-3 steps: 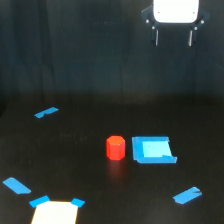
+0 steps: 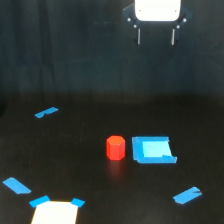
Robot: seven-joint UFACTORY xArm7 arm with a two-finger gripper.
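A red block [image 2: 116, 148], six-sided in outline, stands on the dark table left of a pale square [image 2: 157, 149] edged with blue tape. It is apart from the tape and nothing touches it. High at the top of the view hangs my gripper [image 2: 156, 37], well above the table and far from the block. Its two thin fingers are spread wide, with nothing between them.
Blue tape strips lie at the left [image 2: 46, 112], the front left [image 2: 16, 186] and the front right [image 2: 187, 195]. A bright white object [image 2: 55, 213] with tape at its corners is cut off by the bottom edge. Elsewhere the dark surface looks clear.
My gripper has shifted left and stays open. The red block and the taped square have not moved.
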